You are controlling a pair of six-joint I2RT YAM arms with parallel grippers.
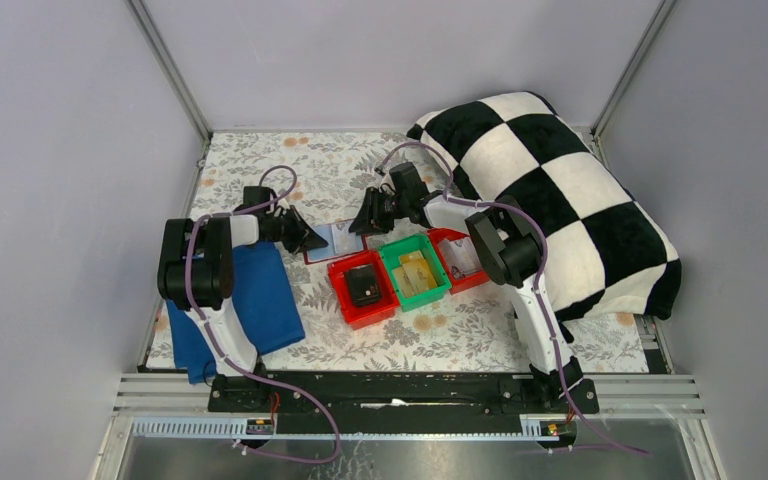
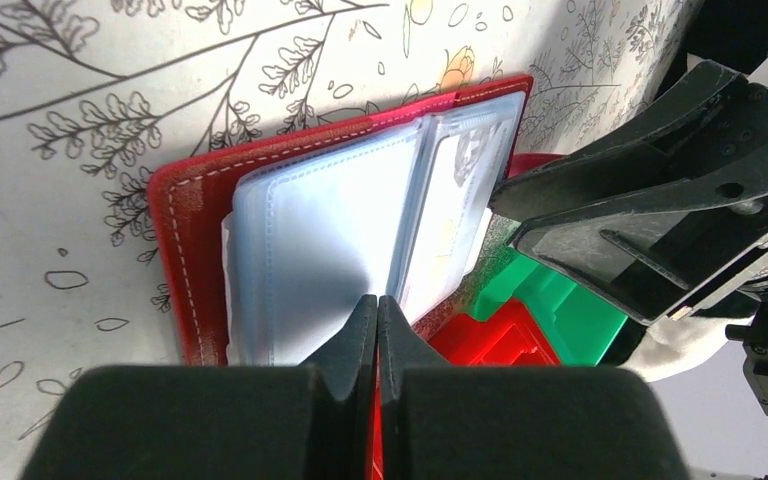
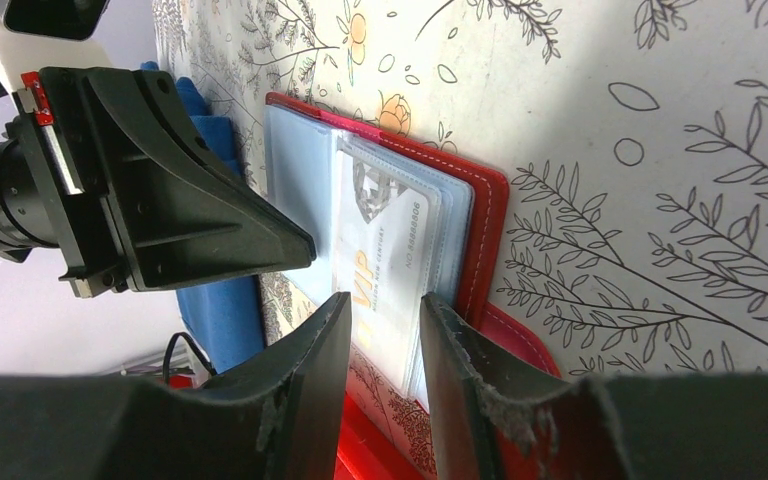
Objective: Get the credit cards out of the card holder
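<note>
The red-edged card holder [image 1: 333, 239] lies spread open on the patterned table, clear sleeves facing up. In its right-hand sleeve sits the white VIP card [image 3: 385, 245], with a grey diamond print at its top. Over the left-hand sleeves, my left gripper is shut, its fingertips together with nothing between them. The VIP card is outside those fingers, to their right in the left wrist view. My right gripper holds the holder by its right half, its two fingers visibly apart. Whether those fingertips touch the sleeves cannot be told.
Just in front are a red bin [image 1: 370, 318] with a black item, a green bin [image 1: 428, 299] with yellowish cards and another red bin [image 1: 473, 281]. A blue cloth [image 1: 250, 300] lies left; a checkered cushion [image 1: 560, 190] fills the right. Table behind the holder is clear.
</note>
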